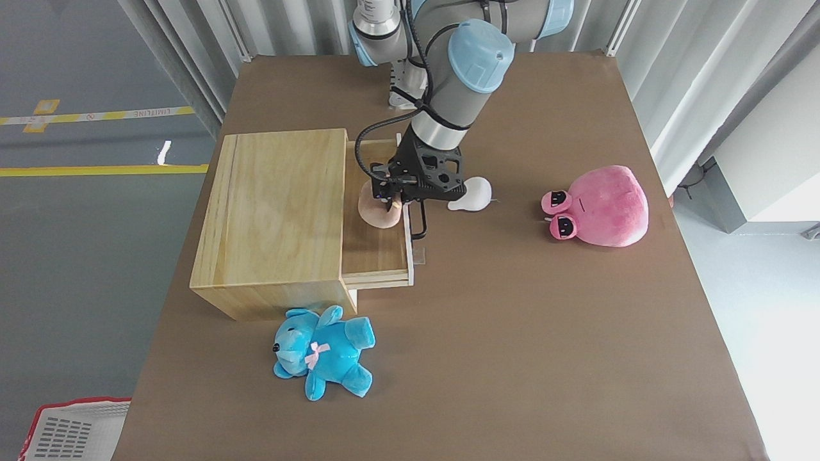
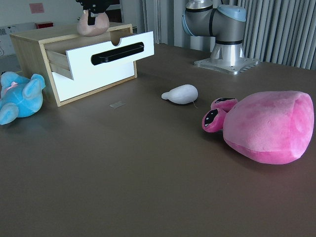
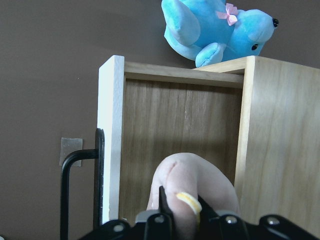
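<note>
My gripper (image 1: 405, 192) is shut on a pale pink plush toy (image 1: 378, 212), holding it over the open drawer (image 1: 377, 265) of the wooden cabinet (image 1: 269, 207). In the left view the toy (image 2: 93, 27) hangs just above the drawer's white front (image 2: 79, 59). In the wrist view the toy (image 3: 195, 182) fills the bottom centre between the fingers, with the drawer's bare floor (image 3: 182, 125) beyond it.
A blue bear (image 1: 330, 349) lies in front of the cabinet. A small white plush (image 1: 469, 196) lies right of the drawer handle, and a large pink plush (image 1: 603, 207) farther right. The front and right of the table have free room. My own arm's base (image 2: 227, 61) stands at the back.
</note>
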